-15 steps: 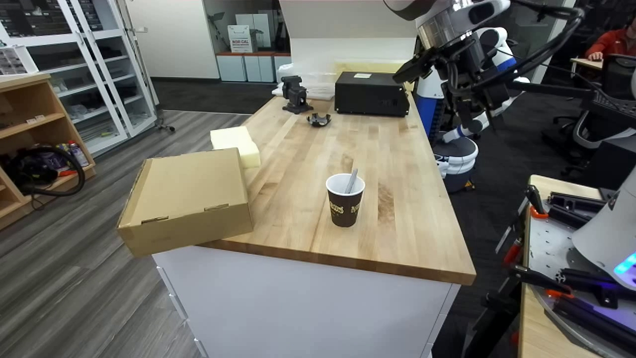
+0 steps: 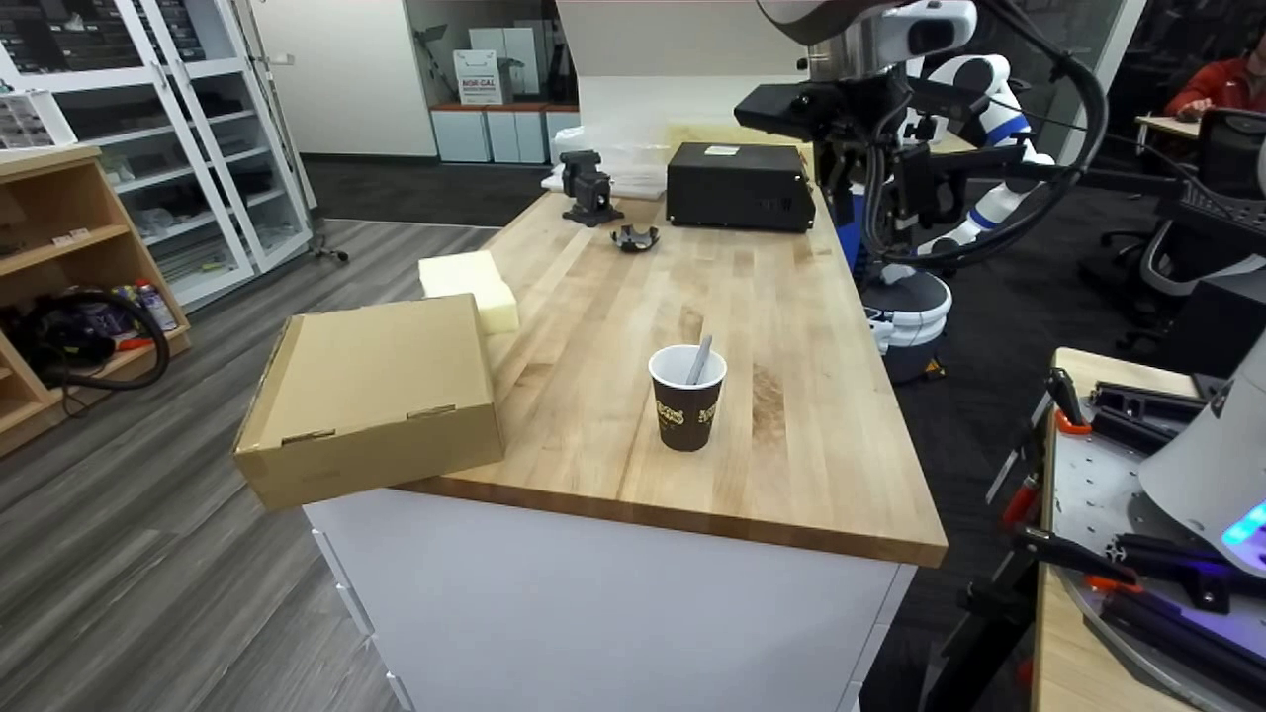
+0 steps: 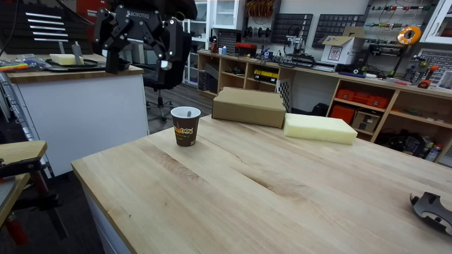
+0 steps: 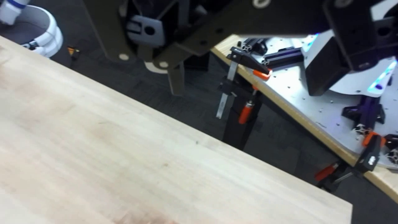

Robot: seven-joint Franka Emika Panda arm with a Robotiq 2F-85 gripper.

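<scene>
A brown paper cup (image 2: pixel 685 415) with a white rim stands upright on the wooden tabletop (image 2: pixel 819 475). The grey handle (image 2: pixel 700 360) of something inside sticks up out of it; the rest of that item is hidden. High above the table, well clear of the cup (image 3: pixel 185 132), my gripper (image 3: pixel 137 70) hangs open in exterior view 2, its two fingers apart with nothing visible between them. Its fingers also stand wide apart in the wrist view, over the table's edge and the floor; no cup shows there.
A closed cardboard box (image 2: pixel 374 374) overhangs the table's left corner, with a pale foam block (image 3: pixel 320 128) beside it. Farther back are a black box (image 2: pixel 738 188), a dark curved part (image 2: pixel 635 238) and a black stand (image 2: pixel 587 190). The table's middle is clear.
In exterior view 1, my arm's end has shifted left and its tilt has changed, with the gripper turned relative to before. The cup, box and foam have stayed in place.
</scene>
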